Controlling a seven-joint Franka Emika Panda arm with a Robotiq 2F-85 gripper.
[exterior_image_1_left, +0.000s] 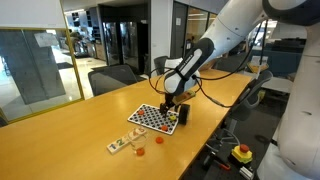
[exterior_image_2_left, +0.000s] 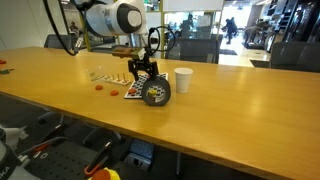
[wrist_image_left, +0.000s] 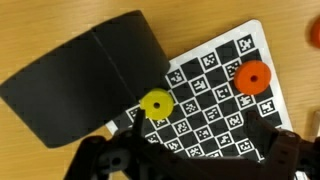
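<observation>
My gripper is open above a black-and-white checkered board (wrist_image_left: 205, 82), its dark fingers entering the wrist view from below. No piece shows between them. A yellow round piece (wrist_image_left: 157, 103) rests on the board close to a black curved object (wrist_image_left: 85, 80). An orange-red round piece (wrist_image_left: 252, 77) sits near the board's opposite side. From exterior view 1, the gripper (exterior_image_1_left: 170, 100) hangs over the board's far right part, with the black object standing at its right. The fingertips are too small to make out clearly there.
A white cup (exterior_image_2_left: 183, 78) stands beside the black object (exterior_image_2_left: 146, 99). Loose red pieces (exterior_image_1_left: 159, 140) and a pale wooden strip (exterior_image_1_left: 125, 141) lie nearer on the table (exterior_image_1_left: 60, 140), whose left part is clear.
</observation>
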